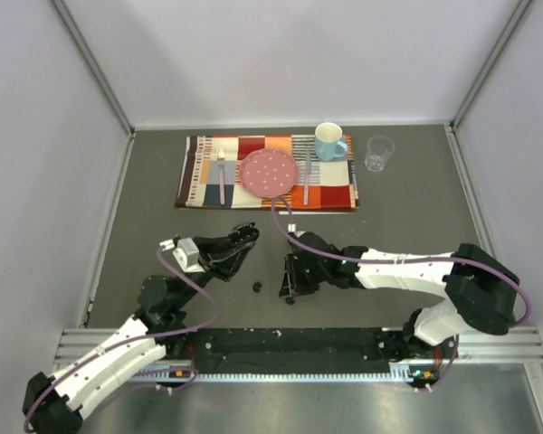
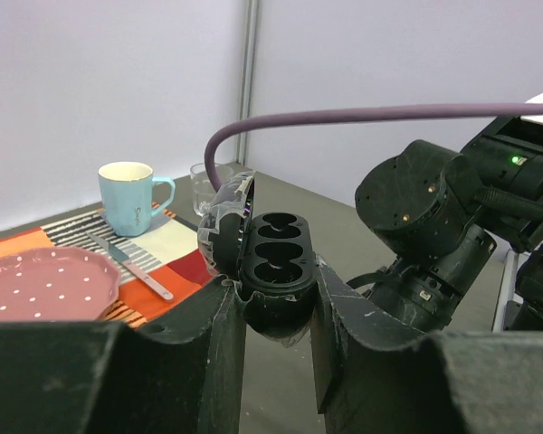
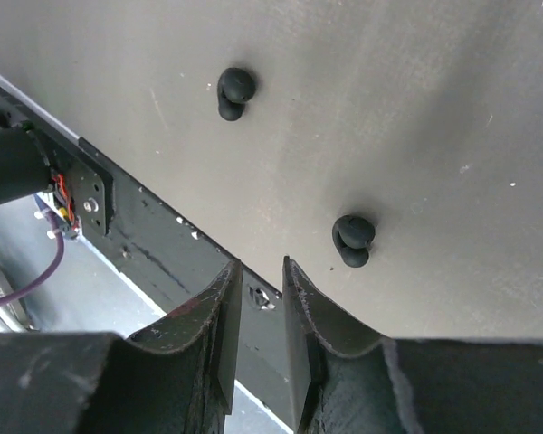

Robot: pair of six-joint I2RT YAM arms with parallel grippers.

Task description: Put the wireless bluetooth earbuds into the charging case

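Observation:
My left gripper is shut on the black charging case (image 2: pixel 277 262), held upright with its lid open and empty wells visible, in clear plastic. In the top view it hangs left of centre. My right gripper stands open, pointing down over the grey table. Two black earbuds lie loose there: one (image 3: pixel 353 239) just beyond its fingertips, the other (image 3: pixel 235 90) farther off, upper left in the right wrist view.
A striped mat at the back holds a pink plate (image 1: pixel 269 173), fork (image 1: pixel 222 177), knife (image 1: pixel 307 177) and blue mug (image 1: pixel 329 143). A glass (image 1: pixel 378 154) stands beside it. The table's front edge is near the earbuds.

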